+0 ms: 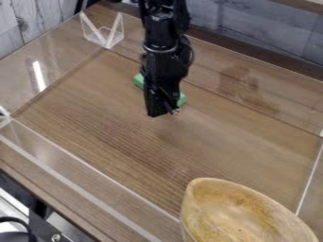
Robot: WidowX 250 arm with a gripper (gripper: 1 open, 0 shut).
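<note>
My black gripper [161,106] hangs low over the middle of the wooden table, at the front of a green block [177,98], which it partly hides. Its fingertips look close together. I cannot tell whether they touch the block.
A large tan bowl [240,213] sits at the front right. Clear plastic pieces are at the back left and left edge. The table [113,142] is otherwise mostly clear.
</note>
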